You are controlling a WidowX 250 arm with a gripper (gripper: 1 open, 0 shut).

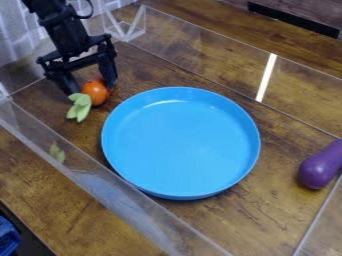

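An orange carrot with green leaves [94, 92] lies on the wooden table, left of a large blue plate [179, 140]. My black gripper [83, 76] is low over it from the upper left, its fingers around or just beside the orange vegetable; whether they are shut on it I cannot tell. A purple eggplant [319, 165] lies at the right edge, apart from the plate.
Clear plastic walls border the wooden table [214, 60]. A dark blue object [8, 240] shows at the lower left corner. Bare table lies behind and right of the plate.
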